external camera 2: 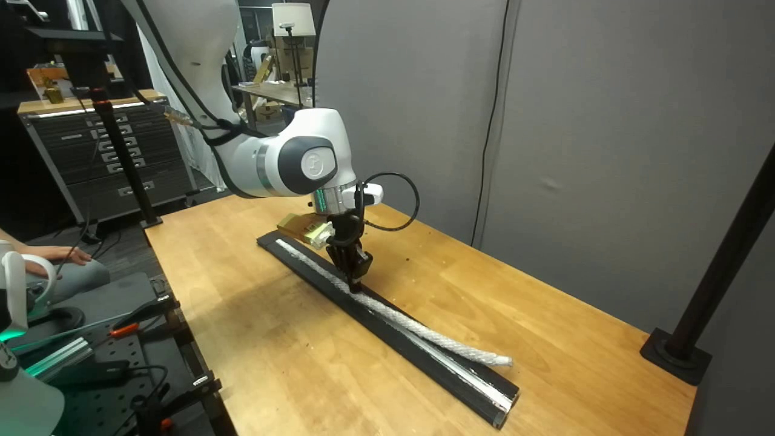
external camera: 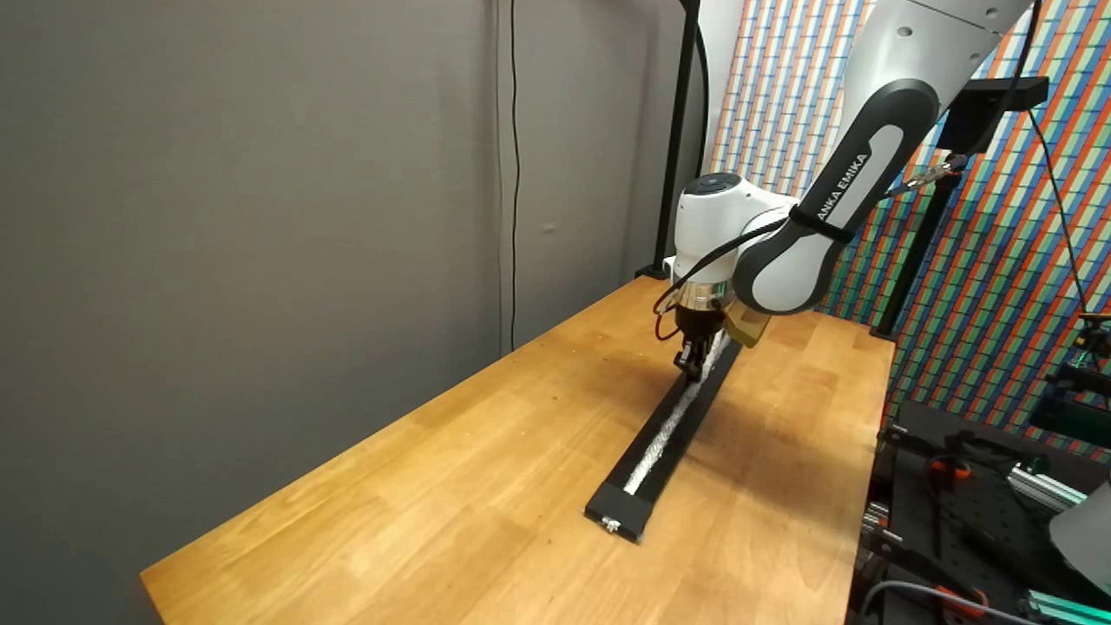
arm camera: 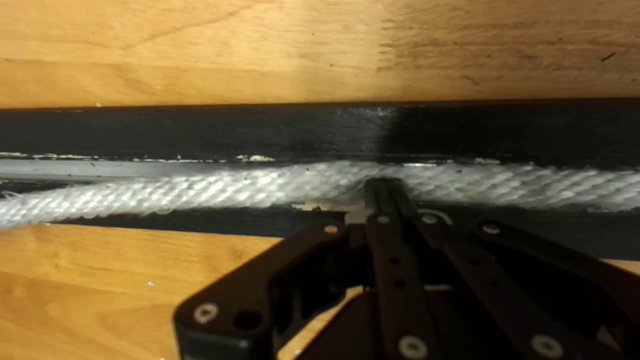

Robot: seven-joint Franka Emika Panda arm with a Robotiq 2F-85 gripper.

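A white braided rope (arm camera: pixel 228 189) runs along a long black channel (arm camera: pixel 210 132) that lies on the table. Around the middle of the channel, my gripper points down with its fingers together, the tips against the rope from above. Nothing shows between them. To the right of the tips in the wrist view the rope follows the groove; to the left it drifts off toward the channel's edge. In exterior view 2 the rope's loose end (external camera 2: pixel 501 360) rests off to the side near the channel's near end, leaving the pale groove (external camera 2: pixel 465 368) bare there.
A yellowish block (external camera 2: pixel 301 226) is fixed to my wrist, above the table. The wooden table (external camera: pixel 417 500) is otherwise clear. A grey wall panel (external camera: pixel 312 208) borders one long side, and a black post (external camera 2: pixel 679 320) stands at a corner.
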